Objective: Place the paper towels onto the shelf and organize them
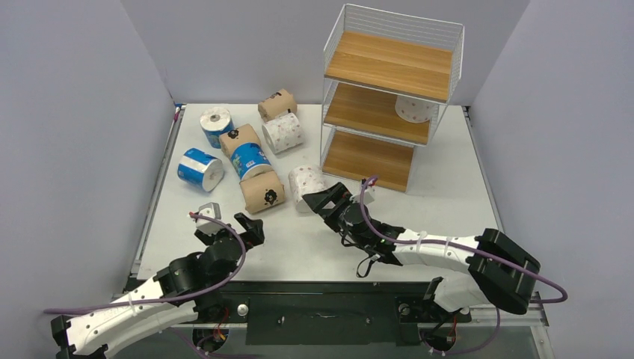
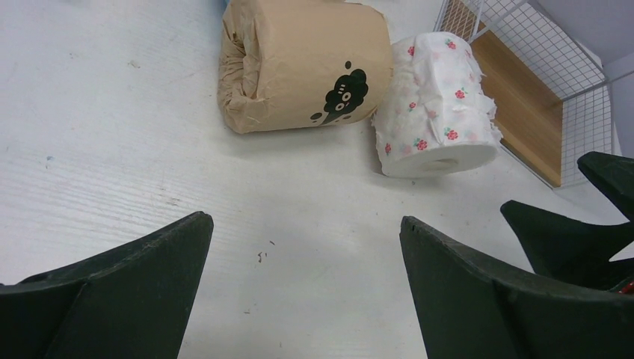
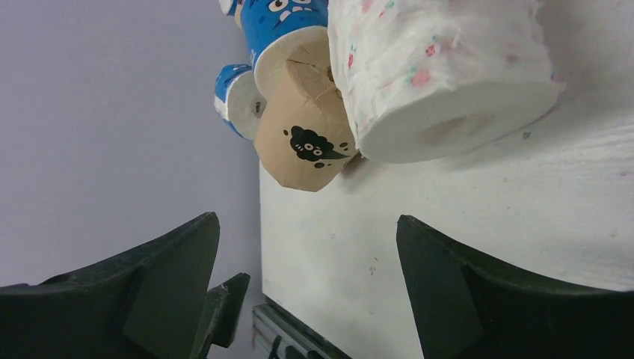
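Note:
A white floral paper towel roll [image 1: 305, 184] lies on the table left of the shelf, its end facing the front. Just right of it, my right gripper [image 1: 323, 200] is open with nothing between its fingers; in the right wrist view the floral roll [image 3: 448, 75] is beyond the fingertips. Touching or close beside that roll is a brown paper-wrapped roll [image 2: 321, 63]. My left gripper stands open and empty over bare table, in front of the rolls. On the wooden shelf's middle board [image 1: 366, 112] one floral roll [image 1: 413, 109] sits at the right.
Blue-wrapped rolls [image 1: 200, 169], more brown rolls [image 1: 277, 105] and another floral roll [image 1: 282, 133] are grouped on the table's left and back. The shelf's top board [image 1: 392, 63] and bottom board [image 1: 366, 158] look bare. Table room is free at the front and right.

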